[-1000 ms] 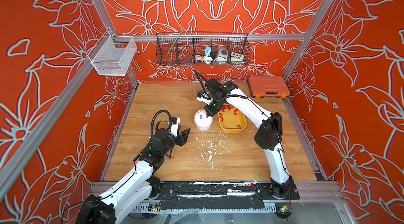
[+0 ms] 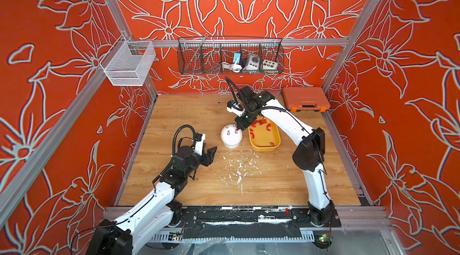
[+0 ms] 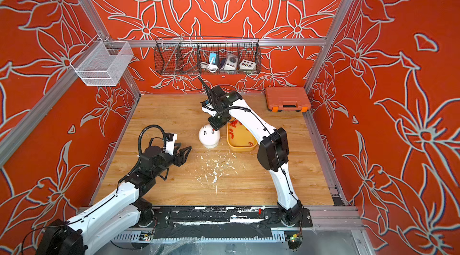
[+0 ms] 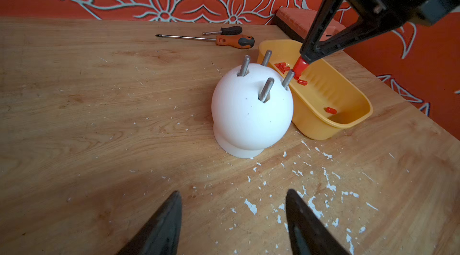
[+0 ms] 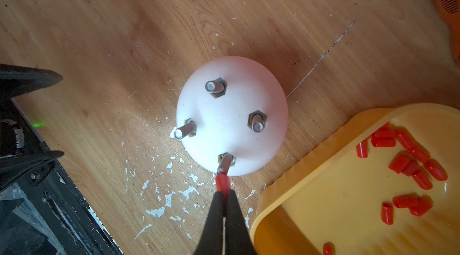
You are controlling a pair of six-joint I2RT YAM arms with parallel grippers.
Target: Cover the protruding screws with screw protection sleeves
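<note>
A white rounded base (image 4: 251, 116) stands mid-table with several bare metal screws (image 5: 215, 86) sticking up from its top. My right gripper is shut on a red sleeve (image 4: 301, 67), which sits at the tip of the screw nearest that gripper; whether it is over the tip is unclear. My left gripper (image 2: 211, 155) stands open at the left front of the base, with nothing between its fingers. A yellow tray (image 5: 306, 202) right of the base holds several loose red sleeves (image 5: 405, 140).
Two screwdrivers (image 4: 230, 40) lie behind the base, and an orange case (image 2: 305, 96) sits at the back right. Wire baskets (image 2: 230, 58) hang above the table. The front and left of the tabletop are mostly clear, with white flecks near the base.
My right gripper is slightly further toward the back than one second ago. The left arm looks unchanged.
</note>
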